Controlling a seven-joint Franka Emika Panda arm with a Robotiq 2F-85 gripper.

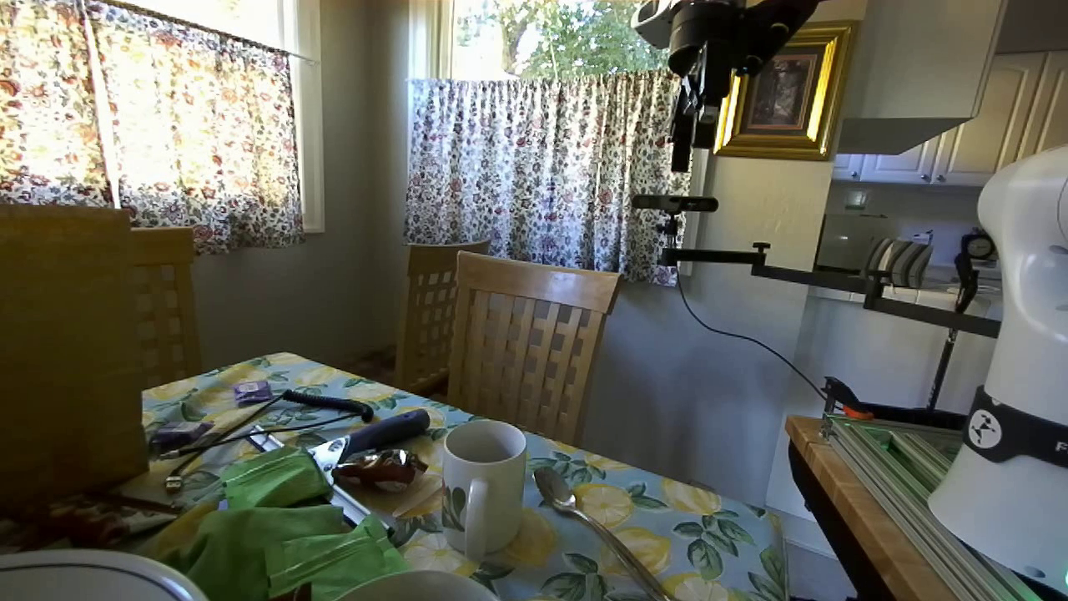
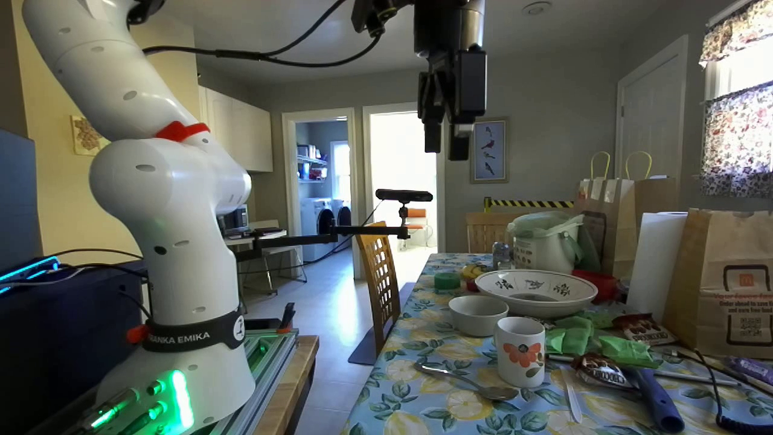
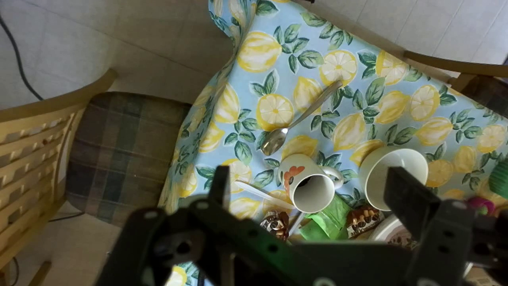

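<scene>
High above the table, my gripper (image 2: pixel 446 142) points downward. Its two fingers stand wide apart in the wrist view, one finger (image 3: pixel 220 183) at left and the other at right, with nothing held. Far below, a white mug (image 3: pixel 312 186) with an orange flower appears between them. A metal spoon (image 3: pixel 304 114) lies on the lemon-print tablecloth beside the mug. A white bowl (image 2: pixel 478 315) stands close to the mug, with a larger patterned bowl (image 2: pixel 537 293) behind it. Green wrappers (image 1: pixel 280 531) and a brown snack packet (image 2: pixel 601 370) lie near the mug.
A blue-handled tool (image 2: pixel 657 406), a black cable and paper bags (image 2: pixel 724 290) crowd one end of the table. A white bucket (image 2: pixel 547 243) stands farther back. Wooden chairs (image 1: pixel 531 340) line the edge. Around the spoon the tablecloth (image 3: pixel 362 90) is clear.
</scene>
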